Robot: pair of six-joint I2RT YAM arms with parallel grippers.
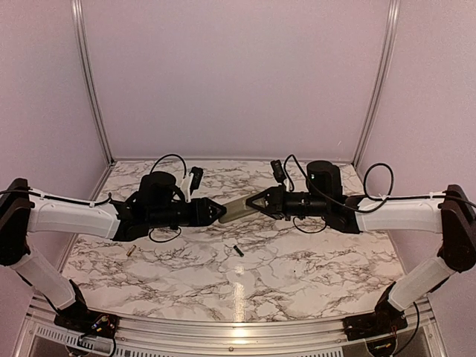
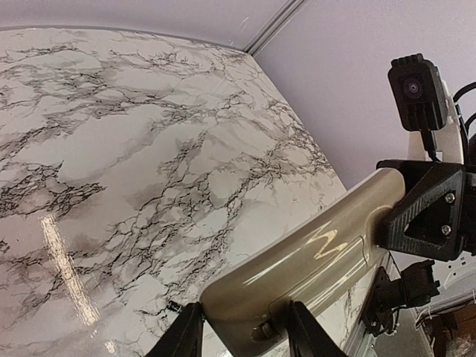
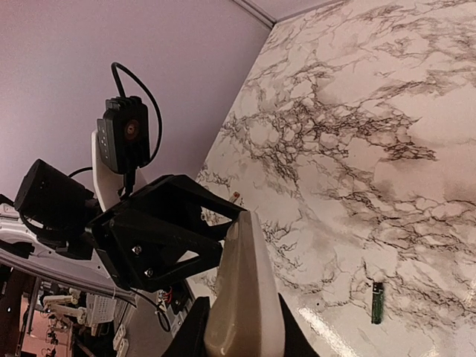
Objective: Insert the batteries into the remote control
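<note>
The beige remote control [image 1: 238, 208] hangs above the table, my right gripper [image 1: 253, 202] shut on its right end. In the left wrist view the remote [image 2: 312, 253] fills the lower right, and my left gripper is at its near end, part open, fingertips at the remote's end where a dark spot shows; whether it grips is unclear. A dark battery [image 1: 238, 251] lies on the table below, also seen in the right wrist view as a green-black battery [image 3: 377, 303]. A second, lighter battery [image 1: 130, 251] lies at the left.
The marble table [image 1: 320, 275] is mostly bare around the two batteries. Pale walls [image 1: 238, 82] bound it at the back and sides, with a metal rail [image 1: 238, 327] along the front edge.
</note>
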